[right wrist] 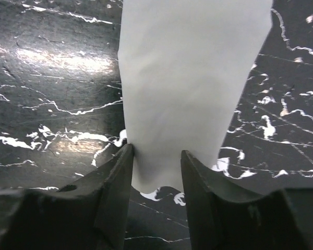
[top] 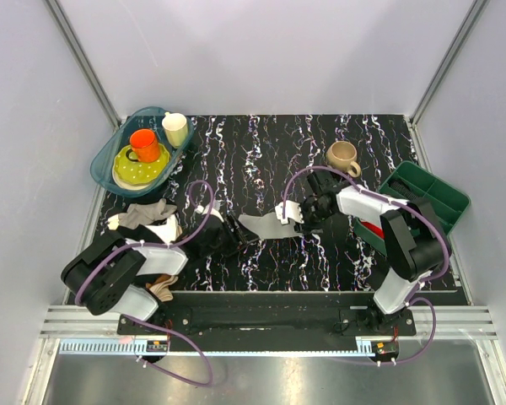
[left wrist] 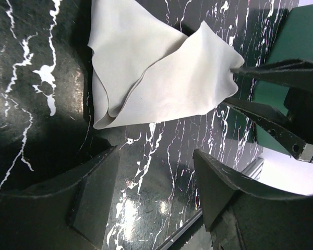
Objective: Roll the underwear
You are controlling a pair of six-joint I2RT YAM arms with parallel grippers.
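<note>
A light grey piece of underwear (top: 270, 225) lies folded into a strip across the middle of the table. In the left wrist view, its folded layers (left wrist: 151, 91) show beyond my left gripper. That gripper is open with bare table between its fingers, close to the cloth's left end. At the other end my right gripper is partly open, its fingers over the narrow end of the cloth (right wrist: 182, 94). Cloth shows between those fingertips, but a grip on it does not show.
A blue basket (top: 106, 160) with cups and a plate stands at back left. Other cloths (top: 148, 213) are piled beneath the left arm. A tan mug (top: 343, 155) and a green divided box (top: 451, 207) are at right. Table behind the underwear is clear.
</note>
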